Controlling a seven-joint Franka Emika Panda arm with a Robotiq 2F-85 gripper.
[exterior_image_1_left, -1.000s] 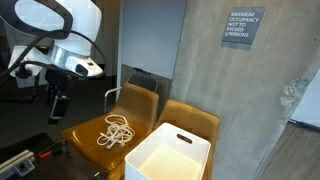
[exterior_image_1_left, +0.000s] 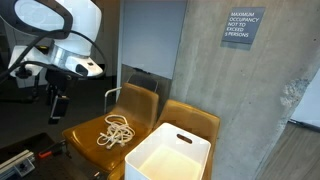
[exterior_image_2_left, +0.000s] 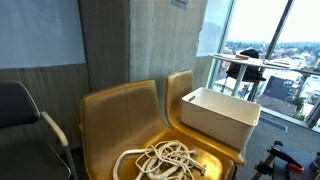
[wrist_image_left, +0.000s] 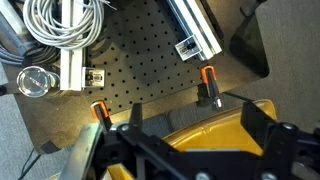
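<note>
My gripper (exterior_image_1_left: 56, 117) hangs at the left in exterior view 1, below the white arm and short of the chairs. In the wrist view the gripper stands open, its dark fingers wide apart with nothing held between them. A loose bundle of pale rope (exterior_image_1_left: 116, 131) lies on the seat of a tan chair (exterior_image_1_left: 137, 104); exterior view 2 shows the rope (exterior_image_2_left: 165, 160) up close. On the neighbouring chair (exterior_image_1_left: 190, 119) rests an open white box (exterior_image_1_left: 168, 158), with no contents that I can make out.
Below the wrist camera is a perforated dark table (wrist_image_left: 150, 75) with coiled cable (wrist_image_left: 72, 22), a glass jar (wrist_image_left: 33, 81) and orange-marked clamps (wrist_image_left: 209, 76) near its edge. A black chair (exterior_image_2_left: 30, 128) stands left in exterior view 2. Concrete wall (exterior_image_1_left: 240, 85) backs the chairs.
</note>
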